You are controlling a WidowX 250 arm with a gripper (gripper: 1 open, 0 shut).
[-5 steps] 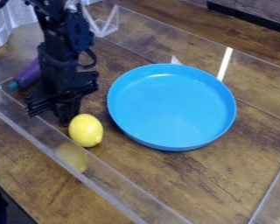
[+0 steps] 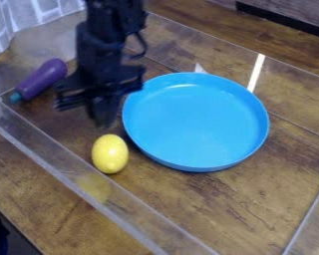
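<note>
My gripper (image 2: 99, 85) is a motion-blurred dark shape at the upper left, above the wooden surface, between a purple eggplant (image 2: 41, 79) and a blue plate (image 2: 195, 98). Its fingers are too blurred to tell their state. A yellow egg-shaped object (image 2: 111, 153) lies below the gripper, near the plate's lower left edge, apart from the fingers.
A clear plastic wall runs diagonally along the left and bottom of the wooden surface (image 2: 242, 189). Bare wood shows at the back right and to the right of the plate.
My gripper has risen and shifted right, uncovering more of the eggplant. The yellow object now sits slightly further right.
</note>
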